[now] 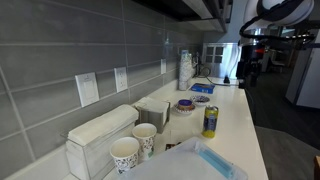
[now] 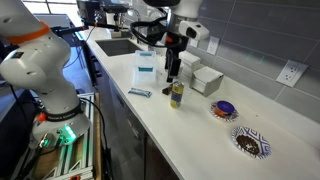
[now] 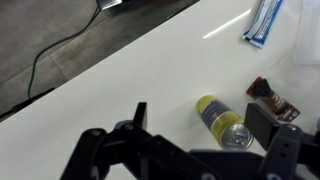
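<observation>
A yellow and grey can [image 1: 210, 121] stands upright on the white counter. In the wrist view the same can [image 3: 223, 121] shows from above, ahead of and between my fingers. My gripper is open, its two black fingers wide apart with nothing held. In exterior view 2 the gripper [image 2: 171, 76] hangs above the counter, close over the can [image 2: 177, 96] and a little to its left. From exterior view 1 the arm [image 1: 262, 40] appears at the far right, over the counter's far end.
A brown packet [image 3: 273, 99] and a blue-white packet [image 3: 262, 22] lie beside the can. A clear plastic bin [image 1: 185, 163], patterned paper cups [image 1: 125, 152] and bowls [image 2: 223, 110] share the counter [image 2: 190, 145]. Much of its front is bare.
</observation>
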